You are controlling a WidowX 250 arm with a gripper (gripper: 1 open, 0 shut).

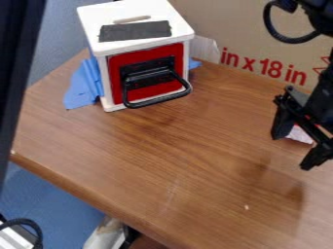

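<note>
My black gripper [289, 146] is at the right edge of the view, low over the wooden table [156, 180], its fingers apart. A red and white object [298, 133] sits behind or between the fingers, mostly hidden by them; I cannot tell whether they touch it. A white toy oven [113, 70] with a red front and a black handle stands at the back left.
Blue tape [82, 88] lies beside and behind the oven. A cardboard panel [244, 29] with red print stands at the back. The middle and front of the table are clear. The table's left edge drops to blue floor.
</note>
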